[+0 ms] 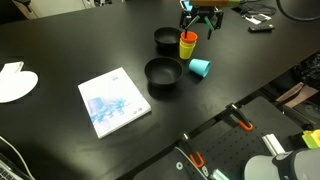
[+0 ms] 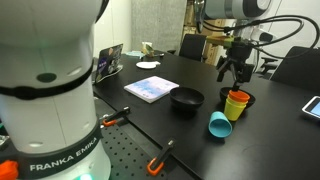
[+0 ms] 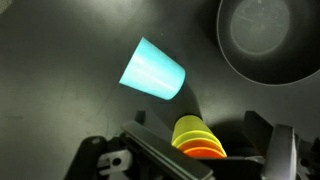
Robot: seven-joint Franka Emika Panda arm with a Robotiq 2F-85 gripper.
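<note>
A light-blue cup [image 3: 153, 70] lies on its side on the dark table, apart from my gripper. Yellow and orange cups stand stacked, the orange one [image 2: 238, 96] inside the yellow one [image 2: 236, 110]. My gripper [image 2: 239, 74] is open above this stack, with nothing held. From the wrist, the stack shows in the gap between the fingers, lower down. In exterior view 1 the blue cup [image 1: 200, 68] rests just in front of the stack and right of the near black bowl [image 1: 163, 71].
Another black bowl [image 1: 168, 40] stands close behind the stack. A white-and-blue book [image 1: 114, 101] lies left of the bowls, and a white plate [image 1: 15, 85] is at the far left. Orange-handled clamps sit near the front edge. Table right of the blue cup is clear.
</note>
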